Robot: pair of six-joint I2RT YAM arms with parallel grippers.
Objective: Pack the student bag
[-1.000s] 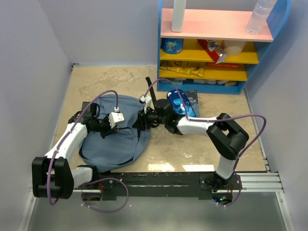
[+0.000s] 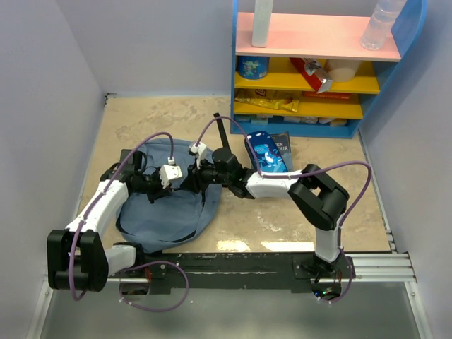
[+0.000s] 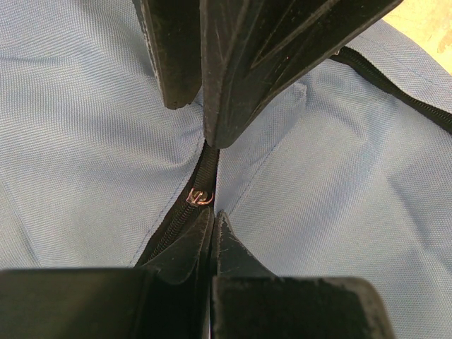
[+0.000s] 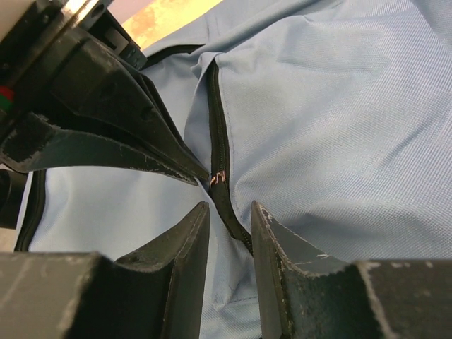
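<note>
The blue-grey fabric bag (image 2: pixel 157 219) lies flat on the left of the table, its dark zipper with a copper-coloured pull (image 3: pixel 199 198) across it. My left gripper is shut beside that zipper, at a fold of fabric; whether cloth is between its tips is hard to see. My right gripper hovers over the zipper, its fingers part open with the zipper and fabric seen between them, close to the left gripper's tips.
A blue pencil case (image 2: pixel 265 152) and a grey book (image 2: pixel 282 147) lie right of the bag. A shelf unit (image 2: pixel 304 106) with groceries and bottles stands at the back. The front right table is clear.
The right arm has moved left toward my left gripper over the bag. The left arm has stayed still.
</note>
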